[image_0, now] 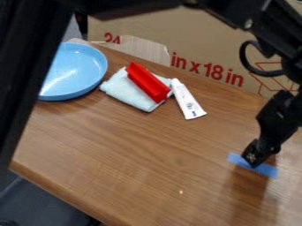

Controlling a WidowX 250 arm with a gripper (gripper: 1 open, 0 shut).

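Observation:
My black gripper [255, 155] is low at the right side of the wooden table, over a strip of blue tape [264, 169] on the tabletop. Its fingertips are dark and overlap, so their spacing is hard to make out; nothing is visible held in them. Toward the back, a red object [147, 81] lies on a pale folded cloth [124, 94], with a white tube [189, 102] beside it to the right.
A blue plate [70, 67] sits at the back left. Behind the table stands a cardboard box [213, 53]. The front and middle of the table [130, 159] are clear. A dark upright bar blocks the far left.

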